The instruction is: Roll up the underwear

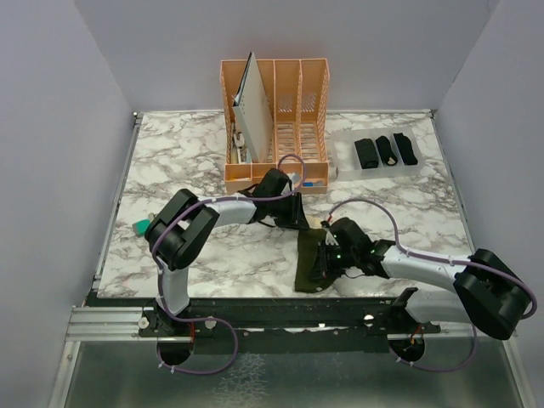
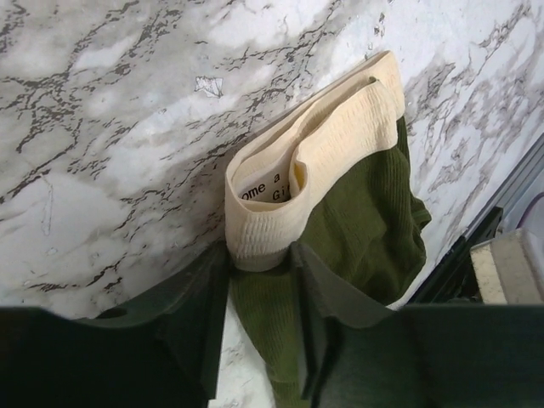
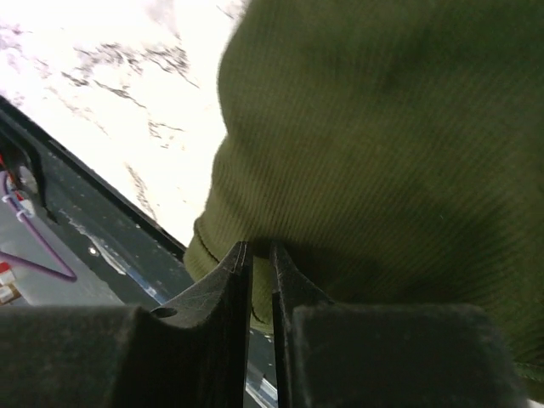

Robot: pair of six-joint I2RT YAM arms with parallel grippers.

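The dark green underwear (image 1: pixel 308 255) lies folded lengthwise on the marble table, its cream waistband (image 2: pixel 357 123) at the far end. At the band's left corner, my left gripper stands part open, one finger on each side of the cream fold. Near the underwear's front end, my right gripper (image 1: pixel 321 270) is down at the cloth. In the right wrist view its fingers are closed, with a little green cloth (image 3: pixel 365 170) seen between the tips. The right arm hides part of the underwear from above.
An orange divided rack (image 1: pixel 299 110) with a white board leaning in it stands at the back. To its right, a clear tray (image 1: pixel 347 170) holds several dark rolls. The table's front edge is close to the underwear's lower end.
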